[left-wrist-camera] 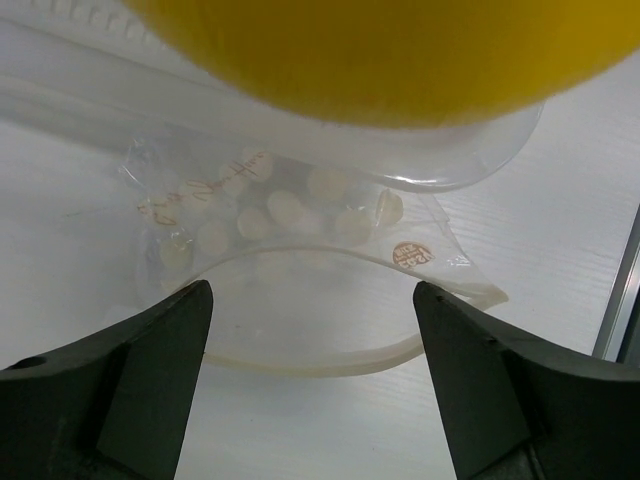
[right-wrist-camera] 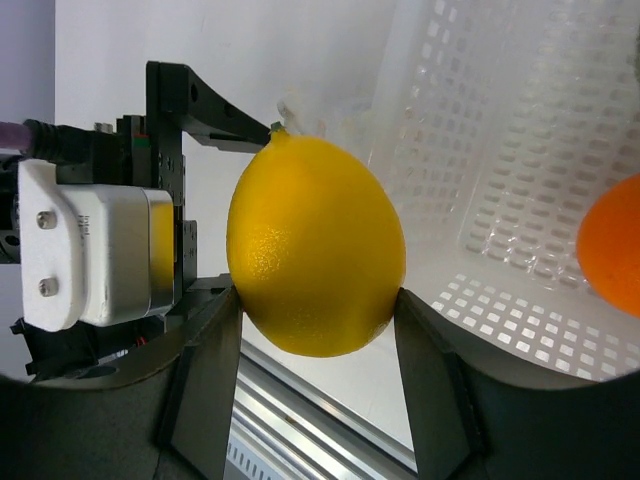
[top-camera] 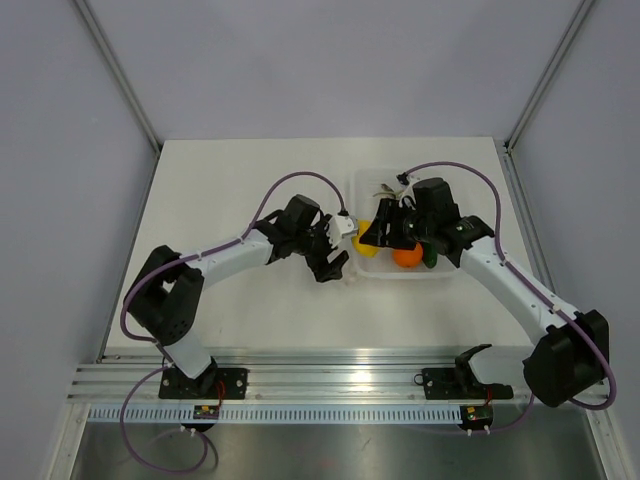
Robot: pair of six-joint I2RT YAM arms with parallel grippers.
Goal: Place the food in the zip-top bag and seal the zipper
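A clear zip top bag with round prints and red lettering lies beside the bin in the left wrist view. Its mouth gapes in a wide loop between the spread fingers of my left gripper, which is open; the fingertips are at the rim, but how they touch it is hard to tell. A yellow lemon is squeezed in my right gripper. From above, the lemon hangs at the bin's left wall, right beside the left gripper. The arms hide most of the bag there.
The white perforated bin stands right of the bag. An orange and a green vegetable are among the food inside. On the left and front, the white table is clear.
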